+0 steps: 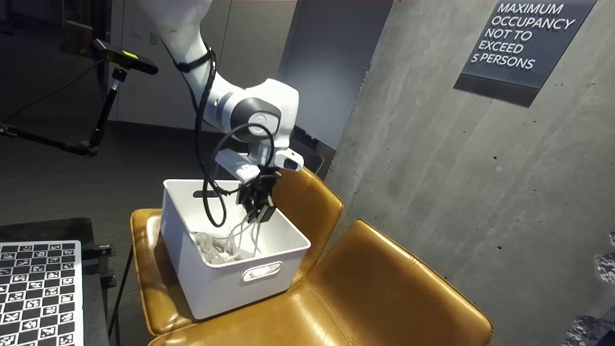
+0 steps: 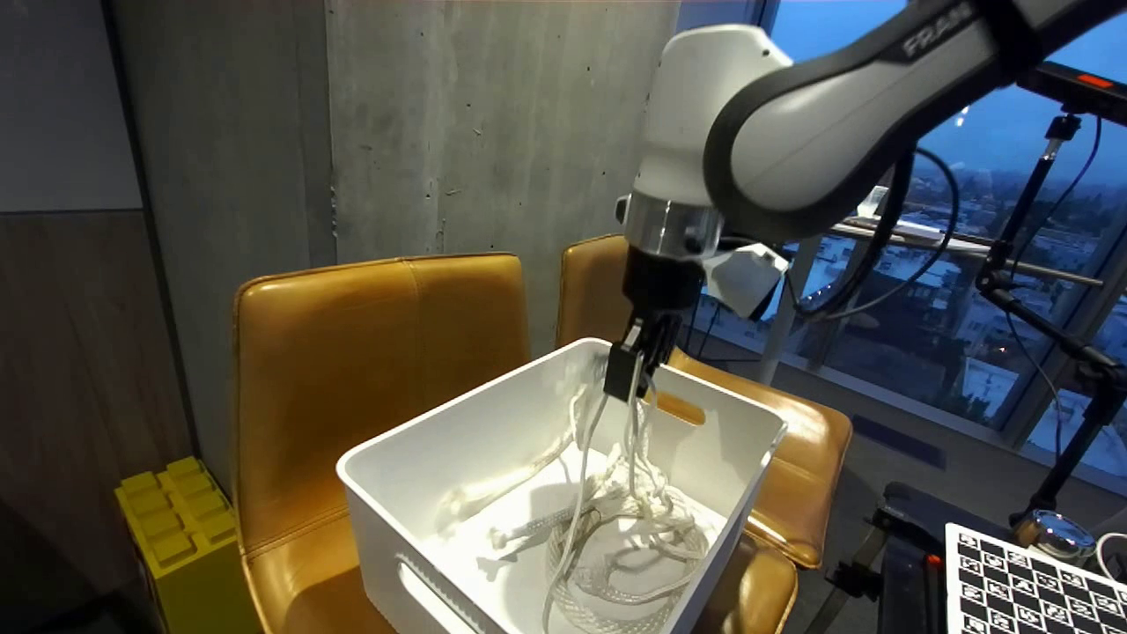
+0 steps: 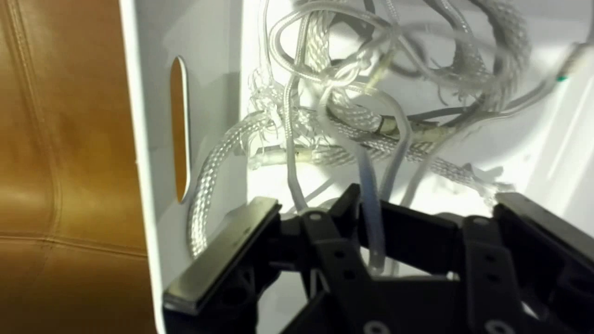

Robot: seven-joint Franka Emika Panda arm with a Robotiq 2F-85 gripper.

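Pale cords [image 2: 631, 454] run up out of a white box and into my gripper [image 2: 629, 372], which is shut on at least one thin white cord [image 3: 374, 222]. The fingertips are at about the height of the box's rim, over its inside. On the floor of the white box [image 1: 242, 294] lies a loose tangle of white and grey braided ropes [image 2: 623, 560], some with frayed ends. A strand loops over the black fingers in the wrist view, and the exact pinch point is partly hidden.
The box stands on a tan leather chair [image 1: 144, 271], with another tan chair [image 1: 392, 282] beside it. A checkered board [image 1: 40, 294] lies on a dark surface to the left. The concrete wall [image 1: 438, 167] rises behind the chairs.
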